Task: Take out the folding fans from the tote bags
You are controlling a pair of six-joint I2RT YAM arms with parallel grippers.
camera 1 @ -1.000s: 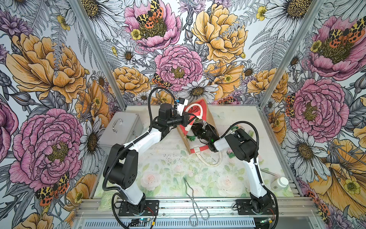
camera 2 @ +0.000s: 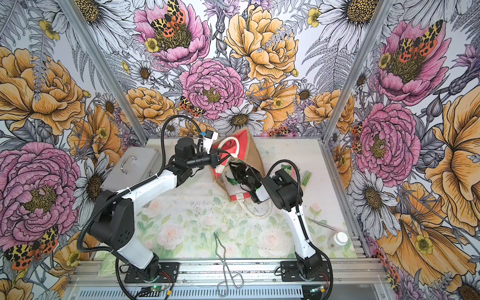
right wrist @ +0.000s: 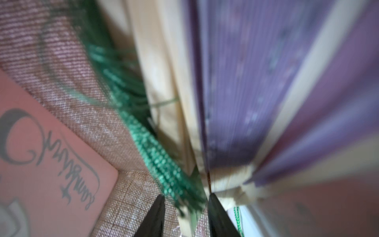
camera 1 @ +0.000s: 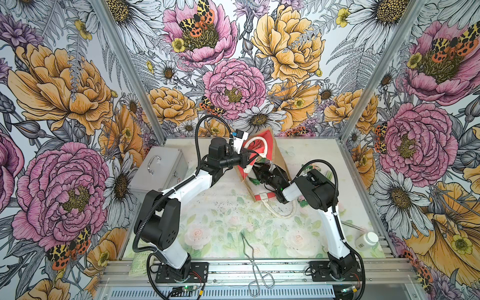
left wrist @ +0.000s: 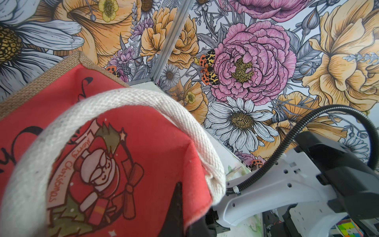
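A red and tan tote bag (camera 1: pixel 280 159) with white rope handles sits open at the back middle of the table. My left gripper (camera 1: pixel 251 158) is shut on the bag's left rim; in the left wrist view the red cloth (left wrist: pixel 196 199) runs in between its dark fingers. My right gripper reaches down inside the bag, its fingers part open on either side of a green tassel (right wrist: pixel 148 152). Beside the tassel, folding fans with pale wooden ribs and a purple leaf (right wrist: pixel 240 86) fill the right wrist view. How many fans there are cannot be told.
Green folded fans (camera 2: pixel 306 178) lie on the table right of the bag. A grey metal box (camera 1: pixel 157 170) stands at the left, a white jar (camera 1: pixel 367 240) at the front right. Tongs (camera 1: pixel 255 270) lie at the front edge. The front middle is clear except for the tongs.
The left gripper and the bag have shifted slightly to the right. My right gripper remains inside the bag, its wrist moved a little.
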